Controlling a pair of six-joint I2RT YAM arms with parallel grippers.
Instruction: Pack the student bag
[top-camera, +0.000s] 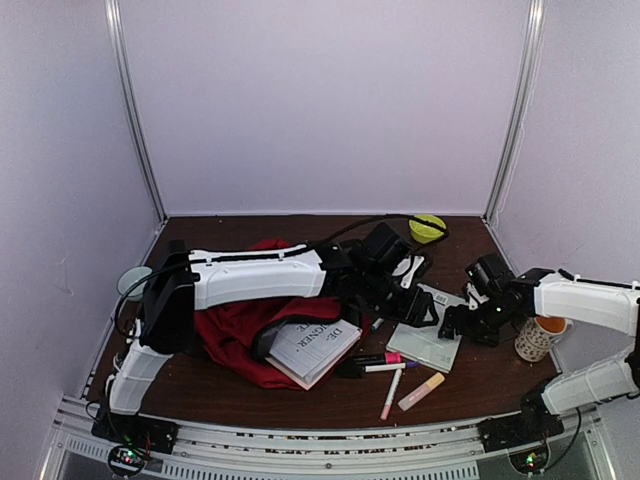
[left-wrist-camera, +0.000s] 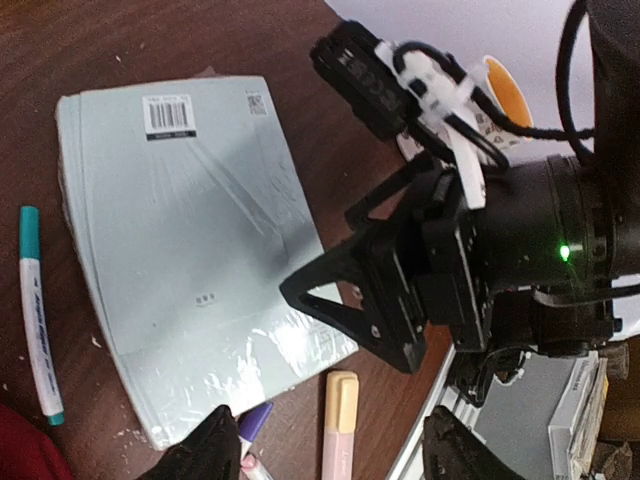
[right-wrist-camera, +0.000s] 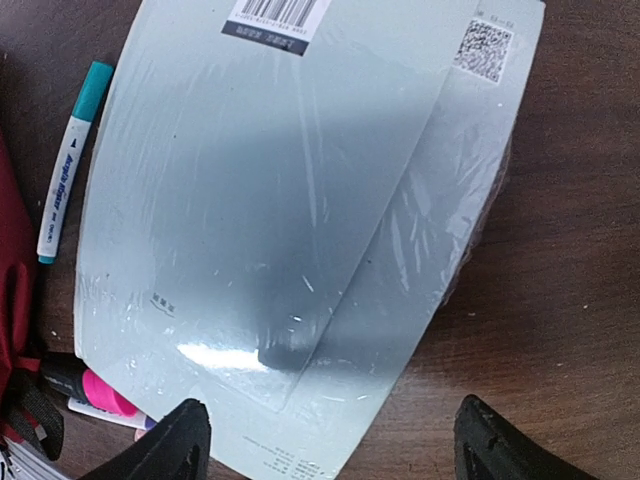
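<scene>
The pale grey book (top-camera: 425, 345) lies flat on the table right of the red bag (top-camera: 240, 335); a barcode marks its cover. A white book (top-camera: 310, 345) sticks out of the bag's opening. Over the grey book hovers my left gripper (top-camera: 425, 308), open and empty, its fingertips (left-wrist-camera: 212, 440) wide apart in the left wrist view. My right gripper (top-camera: 450, 325) is at the book's right side, also open; in the right wrist view the book (right-wrist-camera: 260, 230) passes between and beyond its fingers. Whether the fingers touch the book I cannot tell.
A black-and-pink marker (top-camera: 388, 358) and pens lie against the book's front left. A pink-capped pen (top-camera: 391, 395) and a yellow highlighter (top-camera: 421, 391) lie nearer the front. A mug (top-camera: 535, 342) stands right, a green bowl (top-camera: 428, 229) behind, a pale bowl (top-camera: 134, 280) left.
</scene>
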